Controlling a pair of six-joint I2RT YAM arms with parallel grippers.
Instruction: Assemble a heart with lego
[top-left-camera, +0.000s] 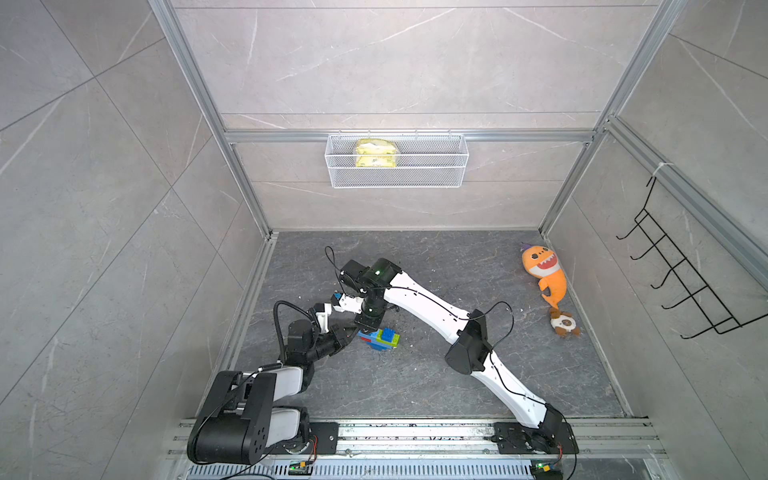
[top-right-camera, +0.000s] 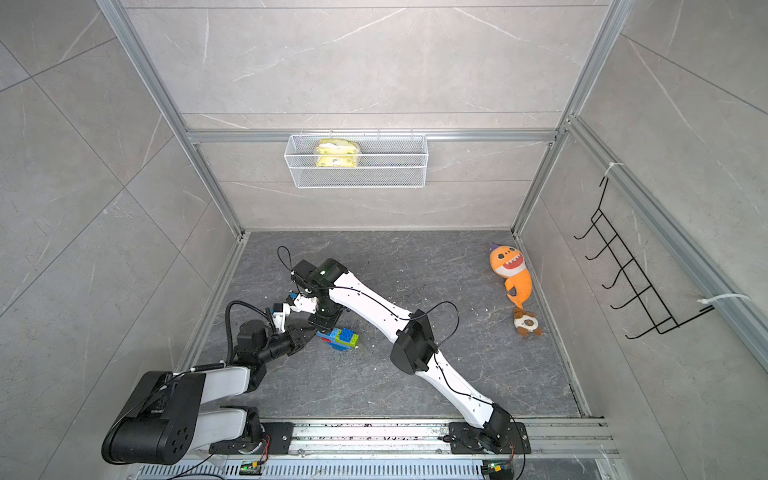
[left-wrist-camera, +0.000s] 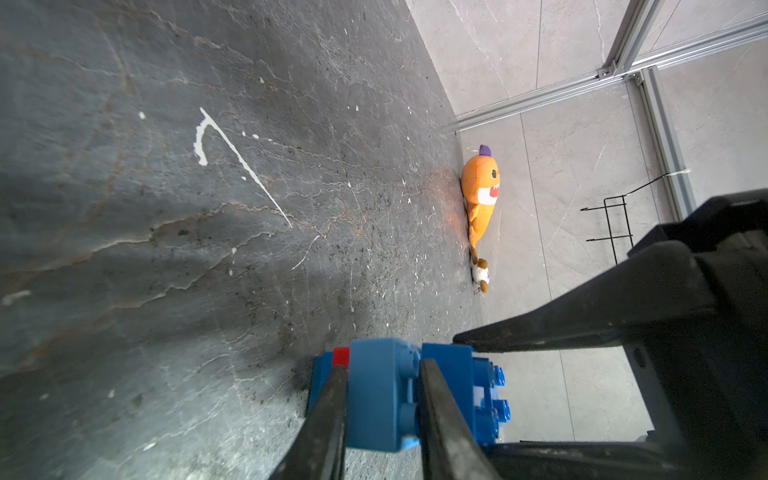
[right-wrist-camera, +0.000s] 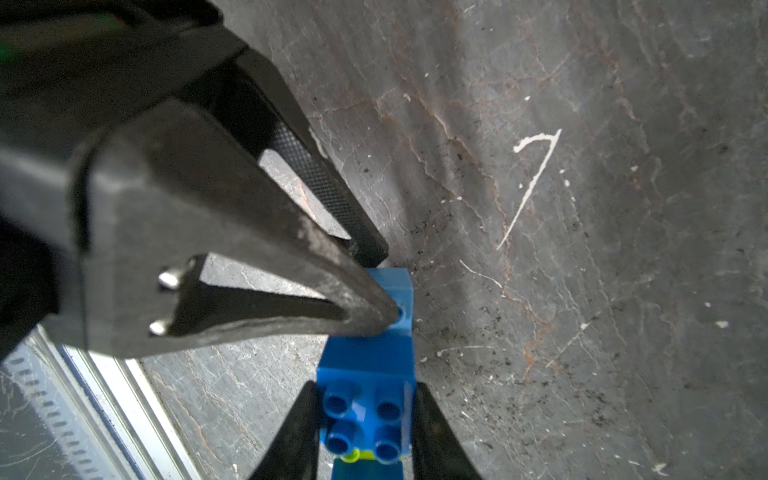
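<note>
A cluster of blue, green and red bricks (top-left-camera: 384, 339) (top-right-camera: 345, 340) sits low at the left-centre of the floor, between both grippers. My right gripper has its fingers closed on a studded dark-blue brick at one end of the cluster; a light-blue brick sits beside it. My left gripper is at the cluster's other side, its fingertips at a light-blue brick (left-wrist-camera: 372, 396) in its wrist view; whether they grip it is unclear. A red piece (left-wrist-camera: 340, 355) shows behind.
An orange shark toy (top-left-camera: 544, 272) and a small brown-white plush (top-left-camera: 564, 323) lie along the right wall. A wire basket (top-left-camera: 432, 160) hangs at the back; a black hook rack (top-left-camera: 680, 280) hangs on the right wall. The floor's centre-right is clear.
</note>
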